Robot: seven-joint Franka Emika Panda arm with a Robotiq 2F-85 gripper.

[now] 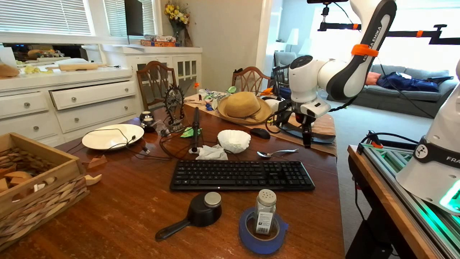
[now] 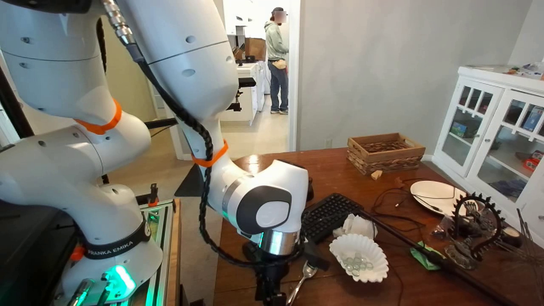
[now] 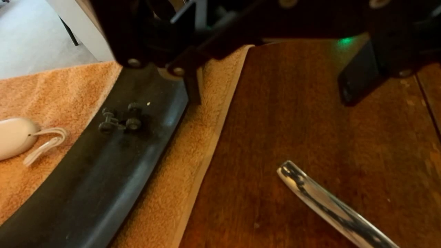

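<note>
My gripper is open and empty, its dark fingers [image 3: 358, 78] wide apart over the table's right side. Beneath and ahead of it in the wrist view is the shiny handle of a metal spoon [image 3: 330, 200], not touching the fingers. In exterior view 1 the whole spoon [image 1: 276, 152] lies behind the keyboard [image 1: 241, 175], left of my gripper [image 1: 307, 140]. A white fluted bowl [image 2: 359, 257] stands near the spoon; exterior view 2 shows clear glass pieces inside it.
A dark curved board [image 3: 136, 157] carrying a small wheeled piece [image 3: 122, 119] rests on an orange towel [image 3: 198, 157]. Towards the front are a black pan [image 1: 202, 211], a shaker [image 1: 265, 211] standing in blue tape [image 1: 263, 244], and a basket [image 1: 38, 181]. Bare wood lies at front centre.
</note>
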